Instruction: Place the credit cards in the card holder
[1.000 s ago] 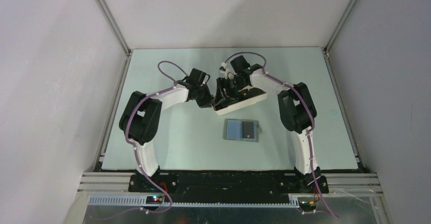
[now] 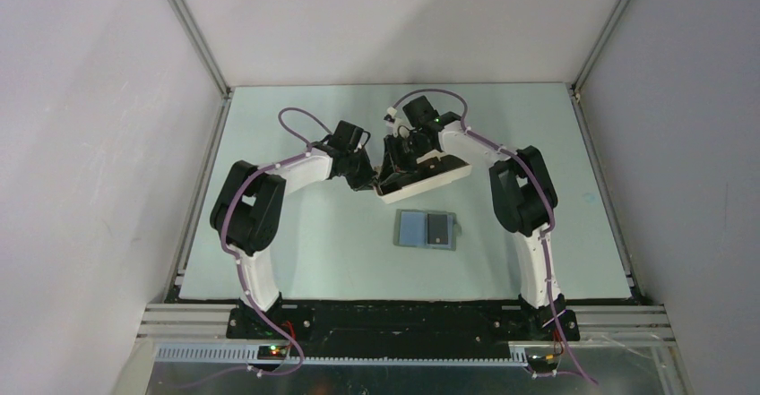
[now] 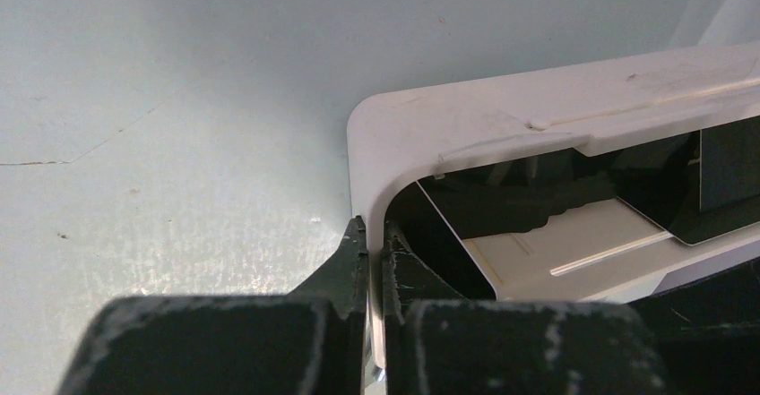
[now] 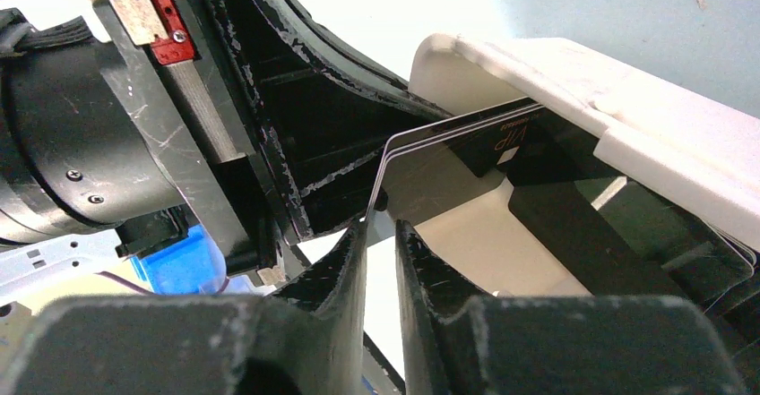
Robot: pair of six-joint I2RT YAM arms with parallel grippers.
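The white box point(image 2: 430, 186) sits in the middle of the table with black cards inside. In the left wrist view my left gripper is shut on the box's end wall. One dark card point(image 3: 430, 238) leans just inside that wall; another card point(image 3: 663, 202) lies farther right. My right gripper is part open over the box, its fingertips apart. A dark card marked VIP point(image 4: 439, 171) stands with its edge by the left fingertip; I cannot tell whether they touch. Toward the table's front lies the blue-grey card holder point(image 2: 412, 227), opened flat, with a dark panel on its right half.
Both arms meet closely over the box's left end, and the left gripper's body point(image 4: 215, 126) fills the upper left of the right wrist view. Bare table point(image 2: 314, 252) surrounds the card holder, with free room on both sides.
The right gripper has shifted very slightly over the box's left end. The left arm, box and card holder look unmoved.
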